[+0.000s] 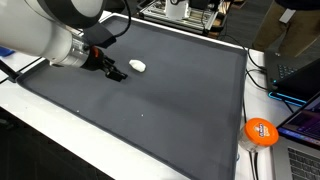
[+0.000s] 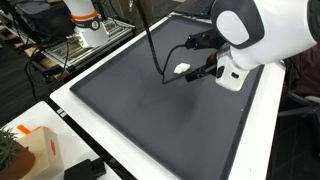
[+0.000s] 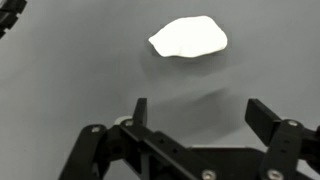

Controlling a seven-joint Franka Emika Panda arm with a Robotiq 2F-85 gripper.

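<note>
On the dark grey table mat lies a small white, rounded object, which also shows as a pale patch in the second exterior view. The wrist view has the white object ahead of the fingertips, up beyond the gap between them. My gripper is open, with only bare mat between its fingers. From the first exterior view, the gripper hangs low over the mat just left of the white object, apart from it.
An orange-lidded container and a laptop stand off the right side of the mat. A plant pot sits at the near left in the second exterior view. Most of the mat is clear.
</note>
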